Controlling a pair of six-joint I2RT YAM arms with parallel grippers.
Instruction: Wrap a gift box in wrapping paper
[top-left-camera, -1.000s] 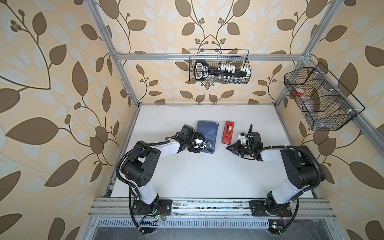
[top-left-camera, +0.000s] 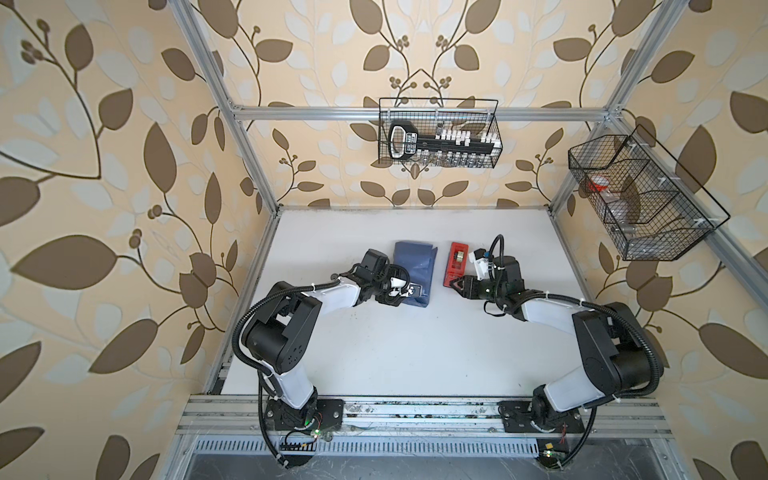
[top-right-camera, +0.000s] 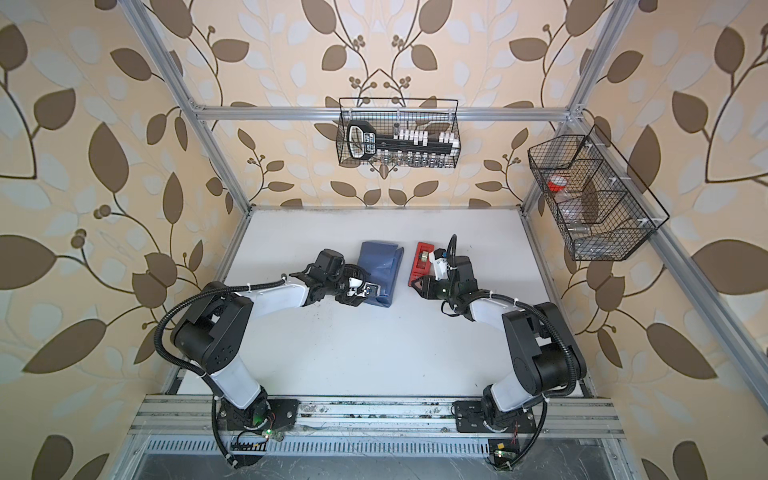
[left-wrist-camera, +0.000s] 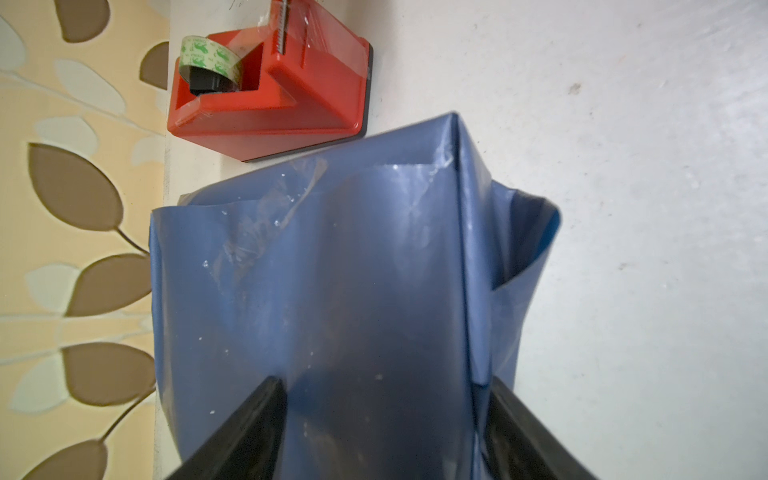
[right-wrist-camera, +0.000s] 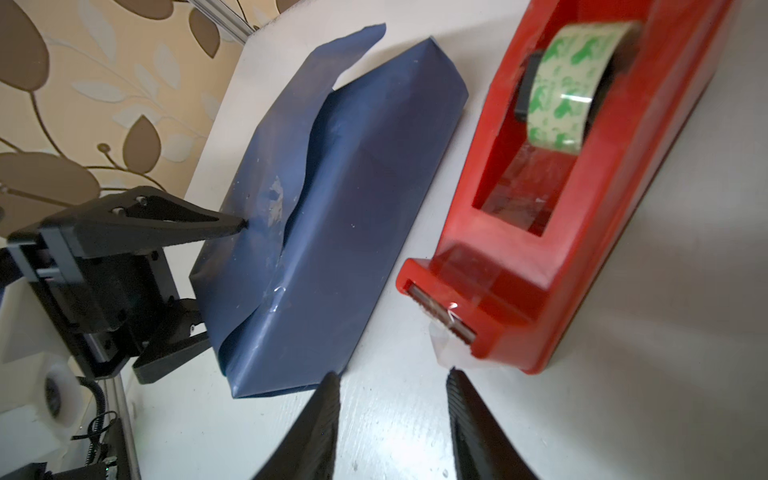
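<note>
The gift box, covered in dark blue paper, lies on the table; a loose flap of paper stands off it in the right wrist view. My left gripper is open over the box, one finger above its top face and the other by its folded end. A finger reaches the flap; whether it presses cannot be told. To the right is the red tape dispenser with its roll. My right gripper is open just in front of the dispenser's cutter, below a short clear tape end.
White table is clear in front and to the sides. Wire baskets hang on the back wall and on the right, above the work area.
My right gripper has moved toward the dispenser's front end. The left arm, the box and the dispenser look unmoved.
</note>
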